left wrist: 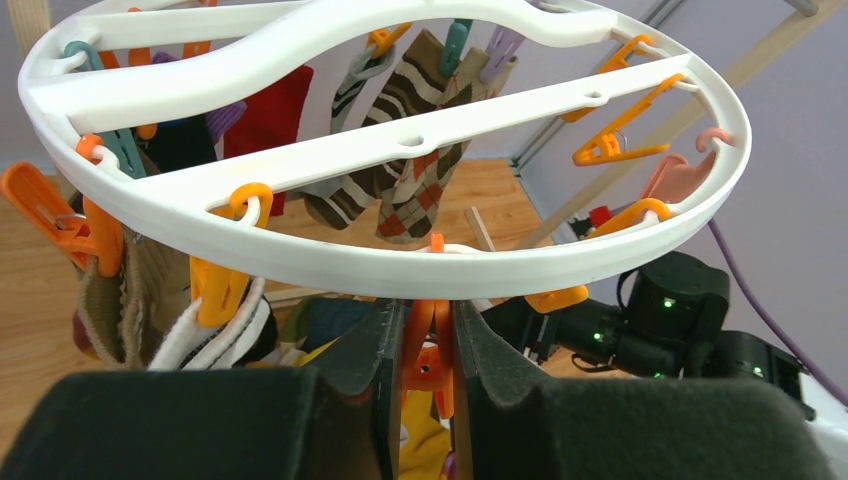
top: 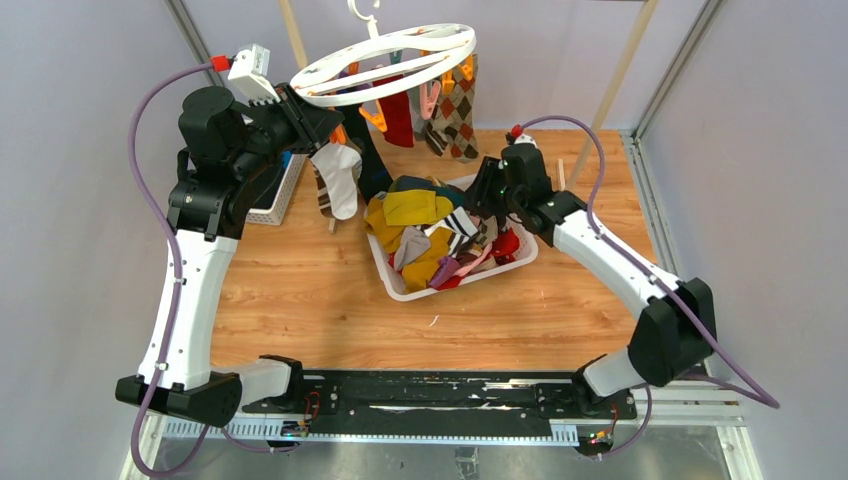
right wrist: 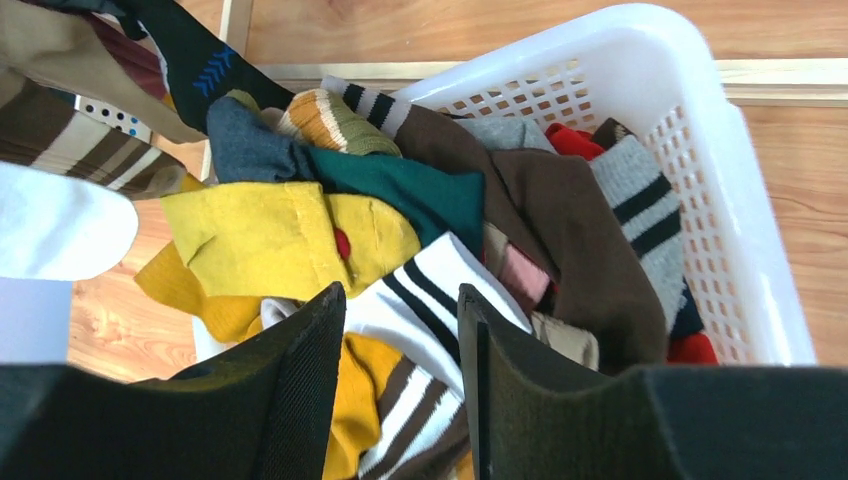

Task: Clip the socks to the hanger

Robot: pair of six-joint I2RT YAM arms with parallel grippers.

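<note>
The white round hanger (top: 455, 42) carries orange and other coloured clips around its ring, several with socks hanging from them. My left gripper is at the ring's near side, shut on an orange clip (left wrist: 428, 372) that hangs from the hanger (left wrist: 350, 255). No sock shows in that clip. Over the white basket (top: 400, 293) of mixed socks, my right gripper stands open, with nothing held between its fingers. Below its fingertips lies a white sock with black stripes (right wrist: 445, 270); a yellow sock (right wrist: 255, 235) and a dark brown sock (right wrist: 600, 270) are beside it.
A white sock (top: 340, 180) and a brown argyle sock (top: 461, 110) hang from the ring, near the basket's far side. Another basket (top: 280, 195) stands behind the left arm. Wooden poles (top: 622, 75) rise at the back. The front floor (top: 480, 330) is clear.
</note>
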